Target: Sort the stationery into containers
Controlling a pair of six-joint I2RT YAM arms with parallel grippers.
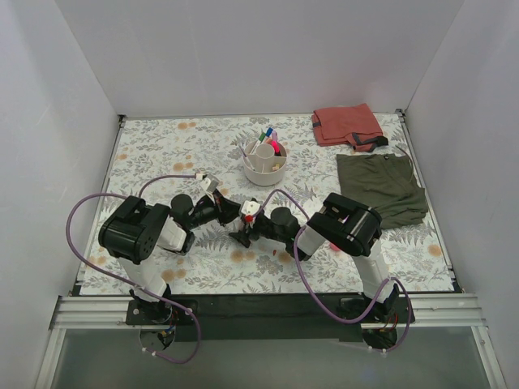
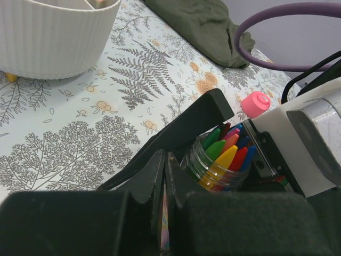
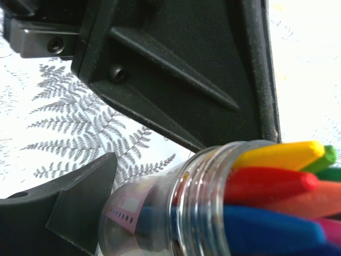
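A clear jar of colourful crayons [image 2: 221, 162] stands between the fingers of my right gripper, one finger [image 3: 80, 205] against its side. The other finger crosses close to the jar's rim, and whether both press on it is unclear. My left gripper is shut beside the jar, with nothing seen between its tips; a pastel strip shows behind them. From above, the two grippers meet near the table's middle and mostly hide the jar. Behind them, a white basket [image 1: 256, 176] holds a white cup [image 1: 265, 156] and several markers [image 1: 263, 136].
At the back right lie a folded red cloth [image 1: 345, 126] and a dark green cloth [image 1: 381, 188]. A small pink object [image 2: 256, 104] rests beyond the right gripper. Something yellow [image 2: 11, 77] shows by the basket's base. The left rear of the table is clear.
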